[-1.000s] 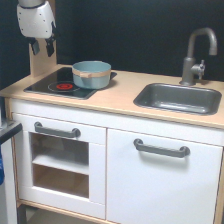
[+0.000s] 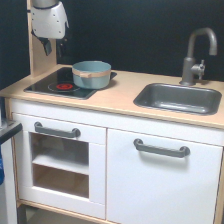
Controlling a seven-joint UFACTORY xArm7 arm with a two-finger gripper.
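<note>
At the upper left hangs my gripper, pointing down above the back of the cooktop. Its dark fingers stand apart, and nothing shows between them. A blue-grey pot sits upright on the right part of the black cooktop, lower and to the right of the gripper, clear of it. What the pot holds inside is too small to make out.
On the right, a grey sink is set into the wooden counter, with a tall faucet behind it. Free counter lies between pot and sink. The oven door and cabinet door are closed.
My gripper has moved to the right, closer to the pot. The pot, sink and doors look unchanged.
</note>
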